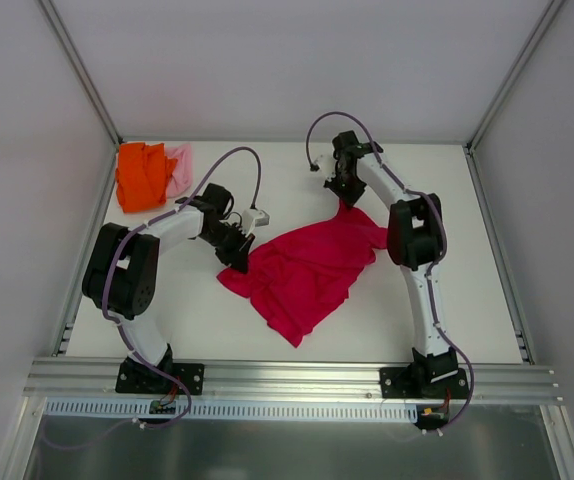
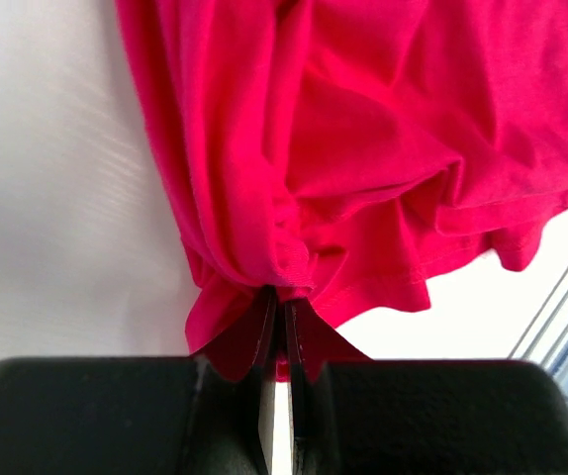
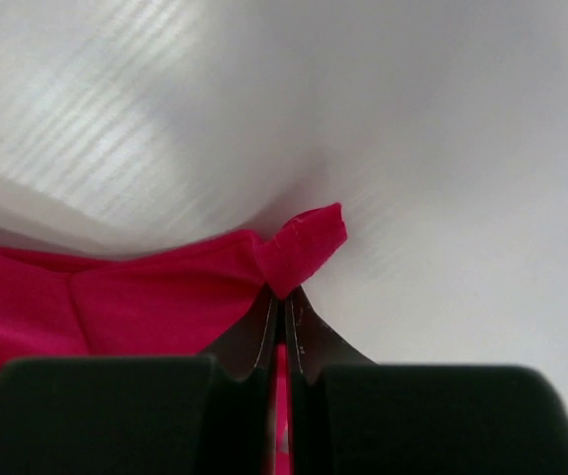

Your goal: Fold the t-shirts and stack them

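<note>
A crumpled red t-shirt [image 1: 307, 275] lies spread diagonally across the white table. My left gripper [image 1: 242, 262] is shut on the shirt at its lower-left end; in the left wrist view gathered folds [image 2: 244, 228] run into the closed fingertips. My right gripper [image 1: 345, 198] is shut on the shirt's upper corner, and a small pinched tip of fabric [image 3: 299, 245] pokes out above its fingers in the right wrist view.
Folded orange [image 1: 139, 178] and pink [image 1: 180, 168] cloths lie at the back left of the table. The table is clear at the right and along the front left.
</note>
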